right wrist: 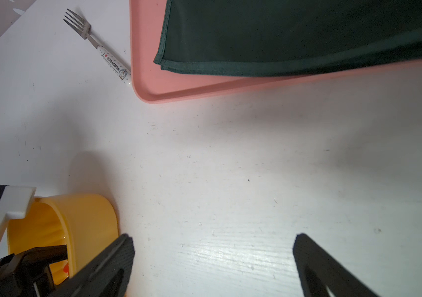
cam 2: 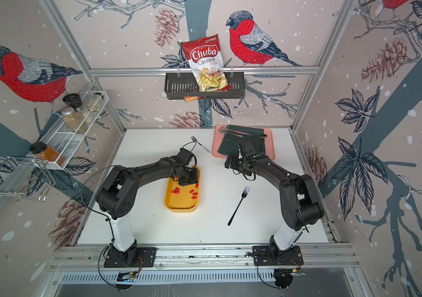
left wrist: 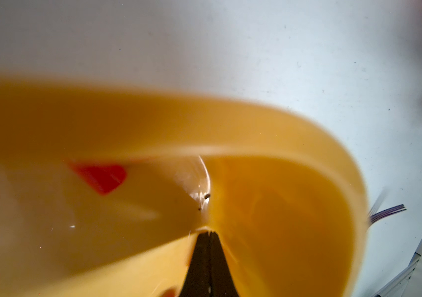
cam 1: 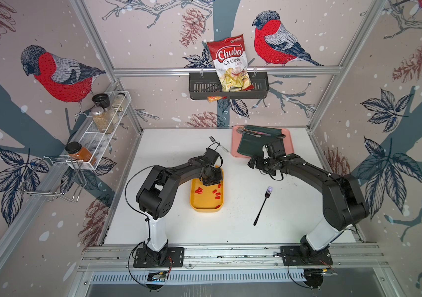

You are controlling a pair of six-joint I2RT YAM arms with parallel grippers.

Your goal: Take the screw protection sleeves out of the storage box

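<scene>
A yellow storage box [cam 1: 206,202] holds several red sleeves [cam 1: 198,190] scattered on its floor. My left gripper is down inside the box at its far end, shut, with nothing seen between its fingers; a red sleeve [left wrist: 103,175] lies apart from its tips in the left wrist view. My right gripper is open over bare table to the right of the box, with nothing between its fingers.
A pink tray [cam 1: 287,141] with a dark green cloth lies at the back right. A fork [right wrist: 112,61] lies left of it, and a dark-handled fork [cam 1: 261,210] in front. A rack with jars hangs at left, a basket with chips at the back.
</scene>
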